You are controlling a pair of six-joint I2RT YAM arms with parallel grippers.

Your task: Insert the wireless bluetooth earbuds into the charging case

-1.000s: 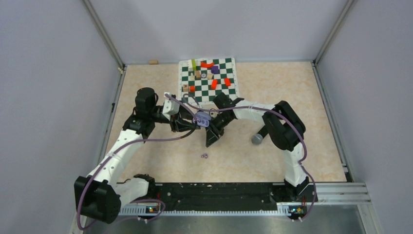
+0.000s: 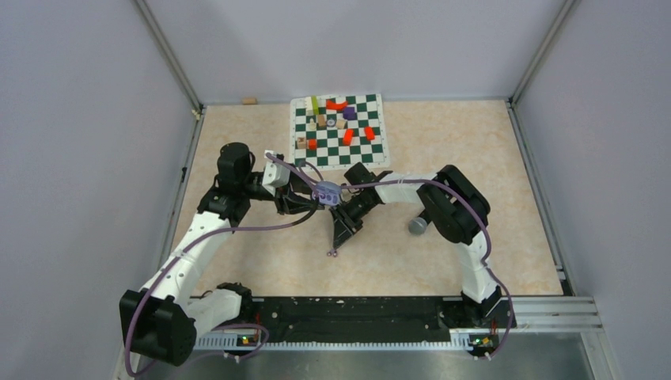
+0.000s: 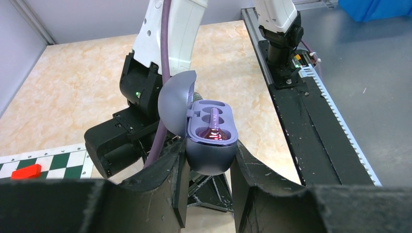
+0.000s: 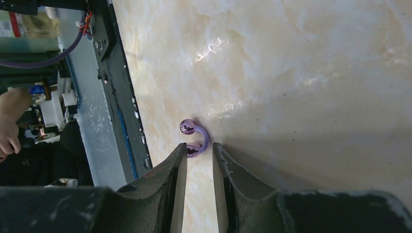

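Note:
My left gripper is shut on the purple charging case (image 3: pixel 210 155), which has its lid (image 3: pixel 175 104) open; a purple earbud piece (image 3: pixel 214 124) sits in one of its slots. In the top view the case (image 2: pixel 327 192) is held over the middle of the table. Low over the table, my right gripper is part open, its fingertips just beside a U-shaped purple earbud piece (image 4: pixel 204 136) lying on the surface, partly behind the left finger. The same piece (image 2: pixel 332 253) shows in the top view near the right gripper.
A checkered board (image 2: pixel 376 158) with several blocks lies at the back. A grey cylinder (image 2: pixel 418 226) is right of the right gripper. The table's front edge (image 2: pixel 340 296) is close below the loose piece. The left and right sides of the table top are mostly clear.
My right gripper has moved toward the table's front, down to the loose purple piece. The left arm and the case appear unchanged.

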